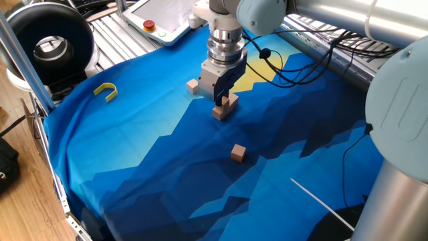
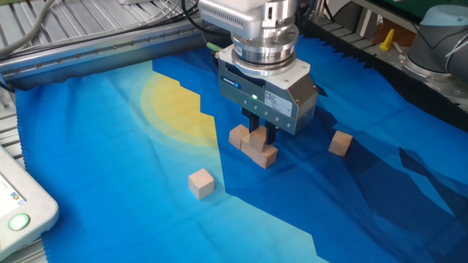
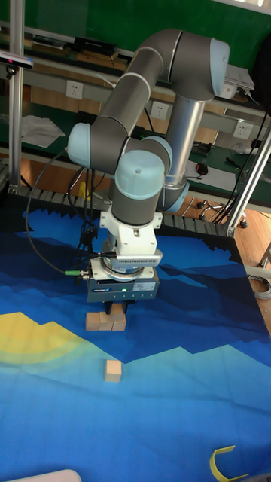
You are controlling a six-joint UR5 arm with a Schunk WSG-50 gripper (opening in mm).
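My gripper (image 2: pixel 262 130) points straight down over a small cluster of plain wooden blocks, its two dark fingers standing on either side of the upper block (image 2: pixel 257 138). No gap shows between those fingers and the block, so the gripper looks shut on it. Under and beside it lie three lower blocks, side by side in a row. The upper block appears to rest on them, though its underside is hidden. Apart from the cluster sit two single cubes, one on the light blue cloth (image 2: pixel 202 183) and one on the dark blue part (image 1: pixel 238 153).
A patterned blue cloth (image 1: pixel 134 134) covers the table, with wide bare areas around the blocks. Near its edge lies a yellow curved piece (image 1: pixel 105 91). A thin white stick (image 1: pixel 321 201) lies near the arm base. The teach pendant (image 1: pixel 160 20) rests at the back.
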